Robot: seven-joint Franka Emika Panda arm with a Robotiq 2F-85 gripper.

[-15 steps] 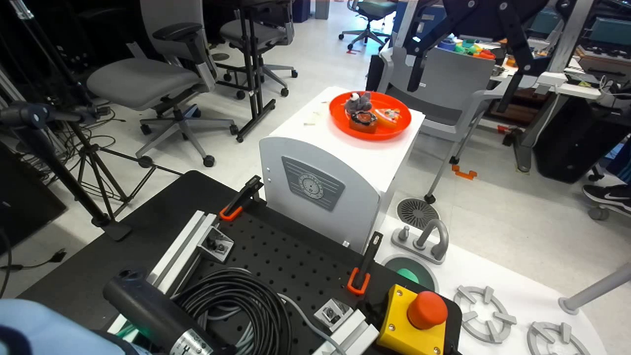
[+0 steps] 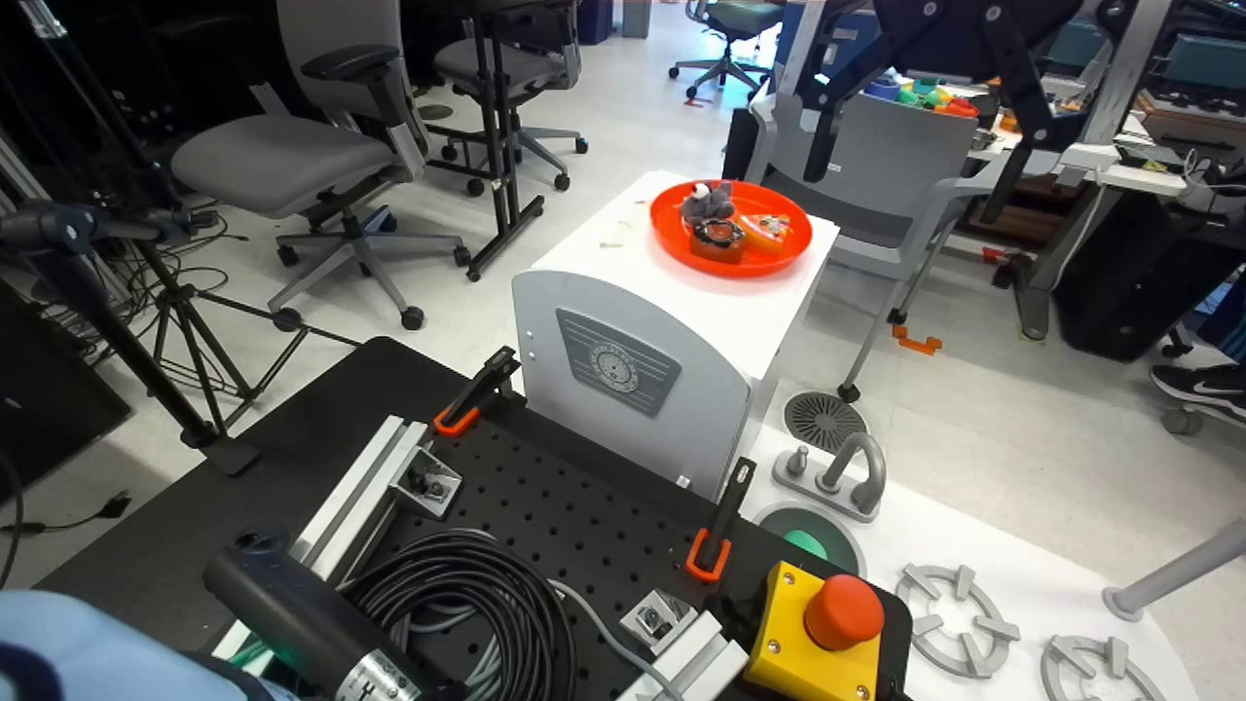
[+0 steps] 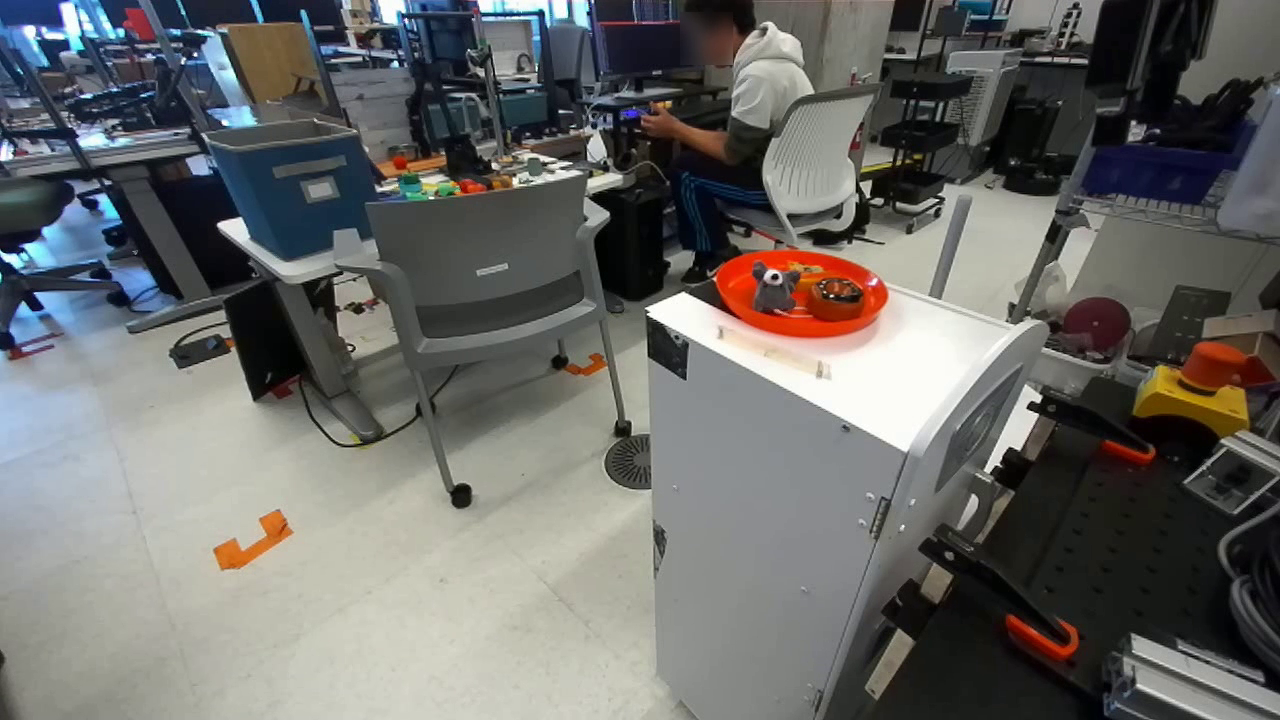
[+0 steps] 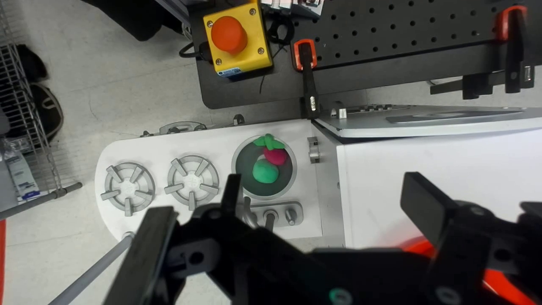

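Note:
High above the toy kitchen my gripper (image 2: 911, 187) stands open, its two dark fingers (image 2: 824, 142) wide apart with nothing between them. In the wrist view the finger pads frame the sink bowl (image 4: 246, 184) from below. Inside that bowl lie a green round item (image 4: 265, 171) and a dark pink one (image 4: 275, 156) with green leaves. On the white cabinet top (image 3: 768, 360) sits a red plate (image 3: 746, 307). It holds a grey mouse-like toy (image 3: 775, 289), a brown round item (image 3: 836, 298) and an orange-yellow piece (image 2: 761, 234).
Two grey burners (image 4: 193, 178) and a faucet (image 2: 866, 467) rise from the counter around the sink. A yellow box with a red button (image 2: 846, 612) and clamps (image 2: 721, 526) edge the black pegboard. A grey chair (image 3: 492, 270) stands behind the cabinet.

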